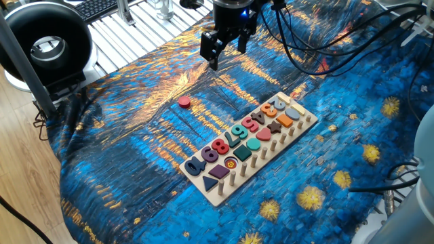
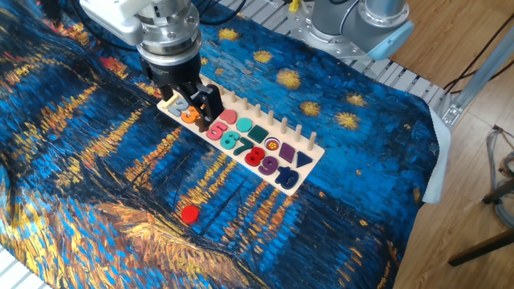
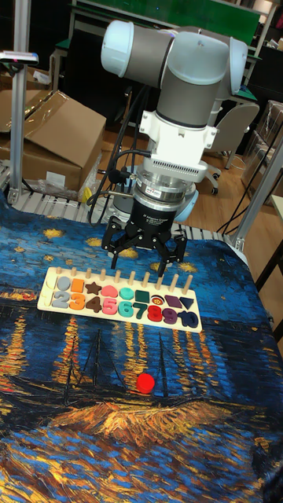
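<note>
A small round red piece point(image 1: 184, 102) lies alone on the cloth, apart from the wooden puzzle board point(image 1: 215, 199). In exterior view 2 the red piece point(image 2: 189, 214) rests below the board point(image 2: 320, 152). Coloured numbers fill one row of the board, with shapes beside them and a line of upright pegs along the edge. Among the shapes, a round spot point(image 1: 231, 163) shows a yellow-and-red picture. My gripper point(image 3: 138, 266) hangs above the cloth with its fingers spread apart and nothing visible between them. The red piece point(image 3: 145, 383) is well clear of it.
A dark blue painted cloth point(image 1: 122, 156) covers the table, with wide free room around the board. Black cables point(image 1: 319, 51) hang beside the arm. Cardboard boxes point(image 3: 59, 142) stand behind the table.
</note>
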